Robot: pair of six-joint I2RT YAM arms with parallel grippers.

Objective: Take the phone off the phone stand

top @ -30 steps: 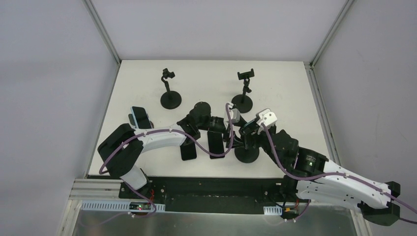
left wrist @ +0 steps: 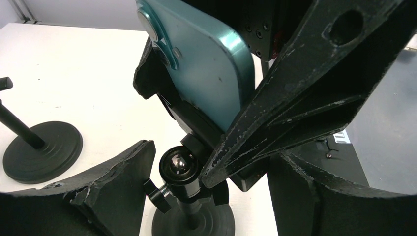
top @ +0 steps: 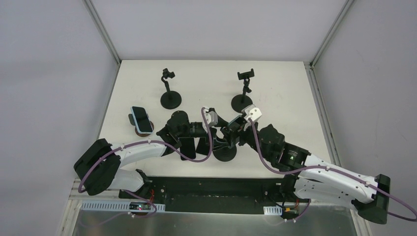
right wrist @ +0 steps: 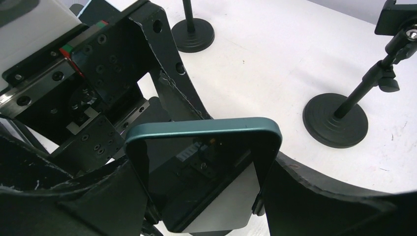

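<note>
The teal phone sits in a black phone stand (left wrist: 182, 164); its back and camera bump show in the left wrist view. My right gripper has its fingers closed against both long edges of the phone. Below the phone, my left gripper stands part open around the stand's ball joint and clamp. Whether both left fingers press on them is unclear. Seen from the top, the two grippers hide most of the phone and neck, and the round base (top: 224, 154) shows beneath them.
Two empty stands (top: 170, 100) (top: 241, 102) stand at the back. A dark flat slab (top: 188, 149) and a second slab (top: 202, 147) lie left of the base. Another phone (top: 141, 120) leans on a holder at far left. The table's right side is clear.
Both arms, with the phone and stand between them, have shifted left. The base has slid left too. The slab beside it has moved left and now lies turned.
</note>
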